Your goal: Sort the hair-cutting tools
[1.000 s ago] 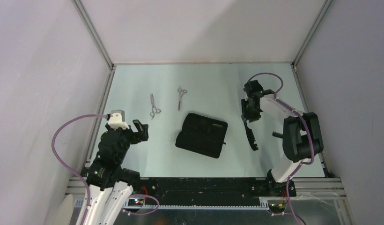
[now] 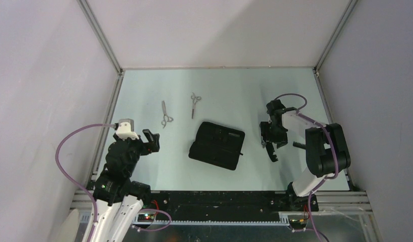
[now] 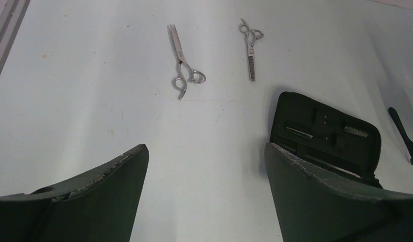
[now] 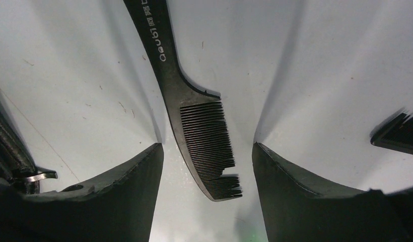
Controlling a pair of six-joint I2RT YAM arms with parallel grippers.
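A black comb (image 4: 174,96) with a gap in its teeth lies flat on the table. Above it my right gripper is open, its fingers to either side of the toothed end in the right wrist view, holding nothing. In the top view the right arm covers the comb's handle, leaving its toothed end (image 2: 270,152) visible. A black case (image 2: 217,146) lies spread out mid-table. Silver scissors (image 2: 165,114) and thinning scissors (image 2: 194,104) rest further back on the left. My left gripper hangs open and empty at the table's left side.
Under the right arm's edge lies another black comb (image 2: 299,145), only partly seen in the right wrist view. Bare table surrounds the scissors and separates the case from the first comb.
My right gripper has come nearer the front of the table, along the comb towards its toothed end, covering more of the handle. The left arm and the tools have stayed still.
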